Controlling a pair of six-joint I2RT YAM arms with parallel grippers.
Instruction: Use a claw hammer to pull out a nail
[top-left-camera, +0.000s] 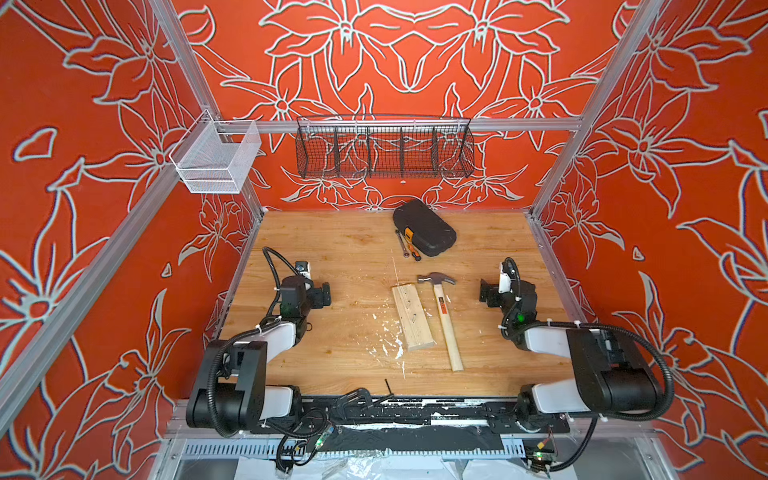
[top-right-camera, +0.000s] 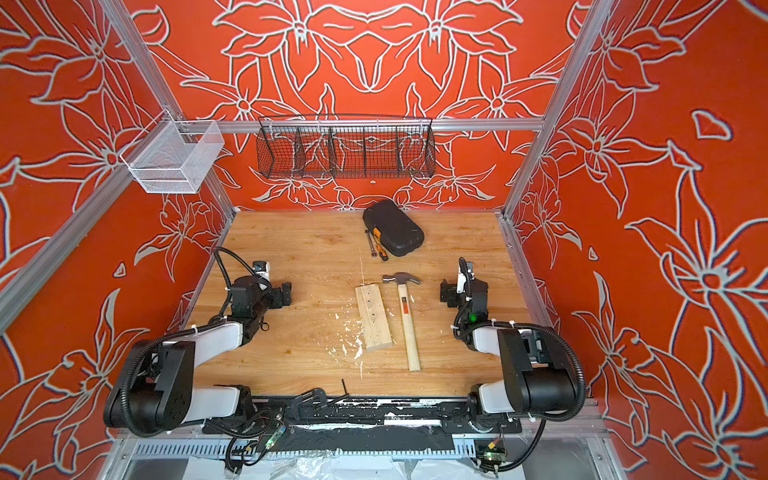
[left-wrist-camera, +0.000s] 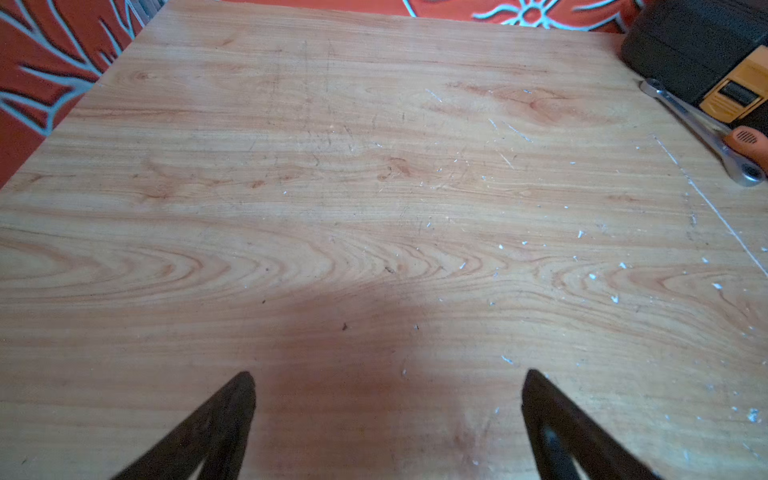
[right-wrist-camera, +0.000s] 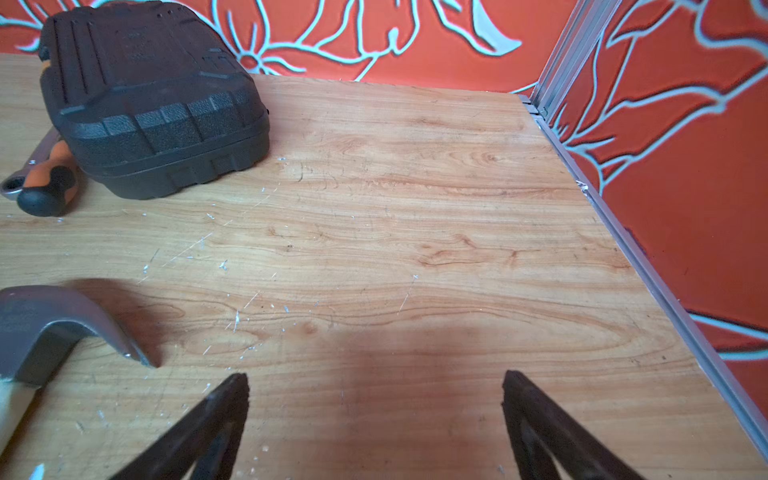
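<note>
A claw hammer (top-left-camera: 446, 320) with a pale wooden handle lies on the table, its metal head (right-wrist-camera: 56, 312) toward the back and the claw pointing right. Just left of it, without clear contact, lies a light wooden block (top-left-camera: 413, 317). Small dark nails (top-right-camera: 372, 305) show on the block's top, too small to tell how far they stick out. My left gripper is open, well left of the block, with bare table between its fingers. To the right of the hammer my right gripper is open as well, nothing between its fingers.
A black case (top-left-camera: 424, 228) stands at the back, with a wrench (top-left-camera: 402, 243) and an orange-black screwdriver (top-left-camera: 412, 246) beside it. White chips (top-left-camera: 388, 348) litter the table left of the block. Wire baskets (top-left-camera: 384, 152) hang on the back rail. Both table sides are clear toward the back.
</note>
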